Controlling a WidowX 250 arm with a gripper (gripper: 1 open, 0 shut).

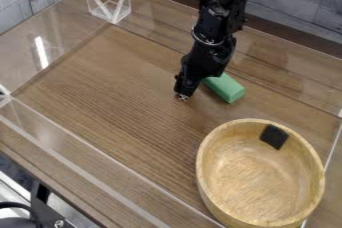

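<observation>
My black gripper (185, 87) is low over the wooden table near its middle, at the left side of a green block (225, 90). The dark arm reaches down to it from the top of the view and hides part of the block. The fingertips are small and dark; they look shut, and I see nothing held between them.
A large tan bowl (259, 180) with a black patch on its rim fills the lower right. A clear plastic V-shaped object (110, 4) stands at the back left. The left and middle front of the table (100, 112) are bare.
</observation>
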